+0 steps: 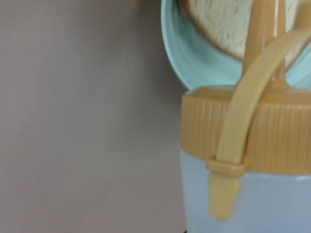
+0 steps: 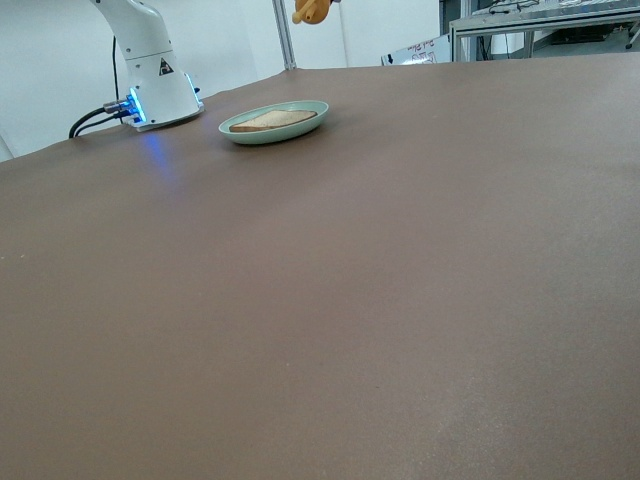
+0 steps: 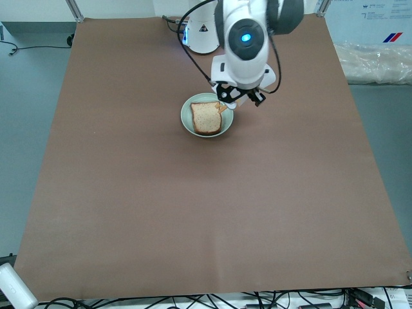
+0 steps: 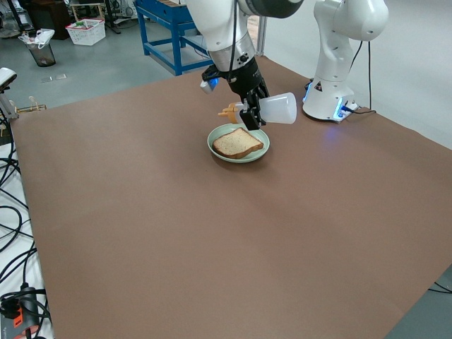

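A slice of bread [image 3: 206, 118] lies on a pale green plate [image 3: 190, 125] on the brown table, also clear in the top view [image 2: 272, 120] and right view [image 4: 237, 143]. My gripper [image 4: 251, 113] is shut on a squeeze bottle [image 4: 277, 109] with a white body and tan cap, held tilted above the plate. In the wrist view the bottle's cap [image 1: 243, 131] fills the right, its nozzle [image 1: 266, 29] over the bread; the fingers are hidden there.
My own white robot arm [image 4: 328, 92] stands at the table's back edge behind the plate, with cables at its base. The rest of the brown tabletop [image 3: 212, 212] is clear.
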